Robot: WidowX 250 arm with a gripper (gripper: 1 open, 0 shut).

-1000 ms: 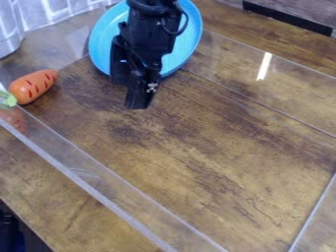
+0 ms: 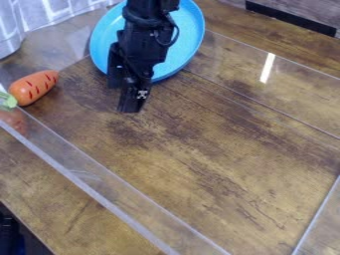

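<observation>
My black gripper [image 2: 130, 92] hangs from the top of the camera view, low over the wooden table, in front of a blue round bowl or plate [image 2: 184, 40] that it partly hides. Its dark fingers point down; whether they are open or shut, or hold anything, is too dark to tell. An orange toy carrot [image 2: 35, 86] with a pale green top lies to the left of the gripper, apart from it.
A clear plastic edge [image 2: 80, 174] runs diagonally along the lower left. A silvery container [image 2: 20, 20] stands at the top left. The middle and right of the wooden table [image 2: 233, 139] are bare.
The gripper has shifted slightly to the left over the last second. The carrot and the blue dish look unmoved.
</observation>
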